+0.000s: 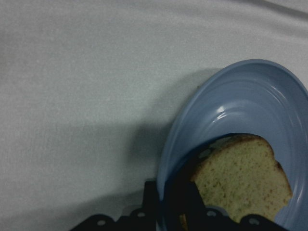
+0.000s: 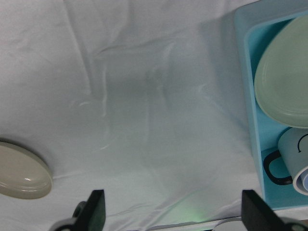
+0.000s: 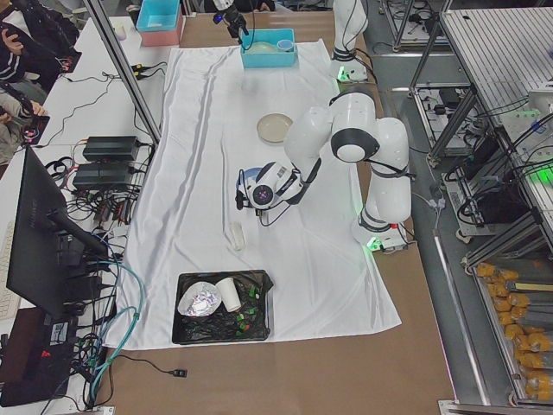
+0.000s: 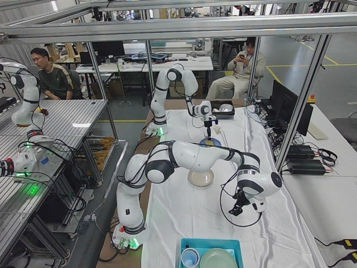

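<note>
A blue plate [image 1: 245, 96] holding a slice of bread [image 1: 238, 178] lies on the white cloth. My left gripper is at the plate's near-left rim, which sits between its dark fingers beside the bread; whether they grip it is unclear. My right gripper stands open above the cloth, between a beige plate [image 2: 21, 171] and a blue bin [image 2: 243, 62]. In the bin are a pale green plate [image 2: 286, 72] and a mug [image 2: 296, 149].
A black tray [image 3: 251, 324] with foil and a white cylinder stands at one end of the cloth. A pale strip [image 3: 238, 235] lies near the blue plate. The cloth between is largely clear.
</note>
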